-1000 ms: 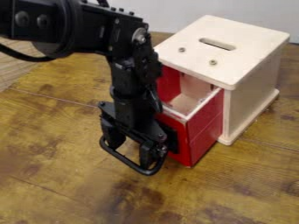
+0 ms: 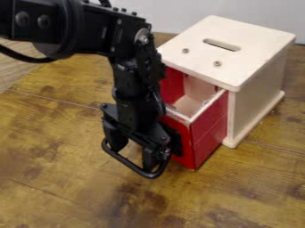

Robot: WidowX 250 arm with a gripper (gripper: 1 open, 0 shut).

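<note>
A cream wooden cabinet (image 2: 244, 67) with a slotted top stands at the back right. Its red-fronted drawer (image 2: 205, 134) is pulled out toward the front left, showing a pale interior. My black gripper (image 2: 137, 153) hangs low in front of the drawer's left end, partly covering it. Whether its fingers are apart or closed, and whether anything is between them, is unclear.
The wooden tabletop (image 2: 53, 160) is clear to the left and in the foreground. A pale wall rises behind the cabinet, and my arm fills the upper left.
</note>
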